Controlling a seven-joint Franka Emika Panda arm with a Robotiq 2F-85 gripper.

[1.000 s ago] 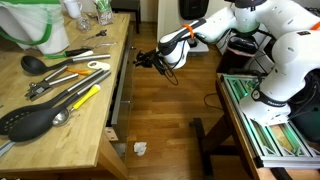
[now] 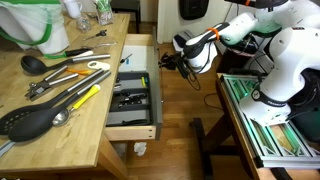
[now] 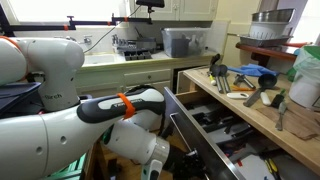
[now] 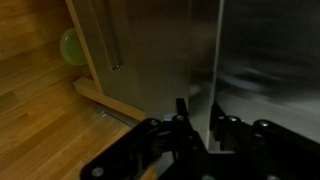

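Observation:
A grey drawer (image 2: 157,95) stands pulled well out from under the wooden counter, with dark items in its front part and a pale section behind. In exterior view 2 the drawer's front panel (image 3: 205,135) runs diagonally beside the arm. My gripper (image 2: 170,64) is at the far part of that front. From the wrist view, my gripper is shut on the drawer, a pale vertical edge of its front (image 4: 212,65) running down between the dark fingers. Exactly which part is pinched is too dark to tell.
Spatulas, ladles and other utensils (image 2: 45,115) lie on the counter (image 2: 85,140) above the drawer. A white scrap (image 2: 140,148) is on the wooden floor. Right of the drawer the floor (image 2: 185,110) is mostly clear, up to the robot's base.
The drawer has gone from slightly open to well open, coming out to the right in exterior view 1. My gripper and arm have moved right with its front, exposing the contents.

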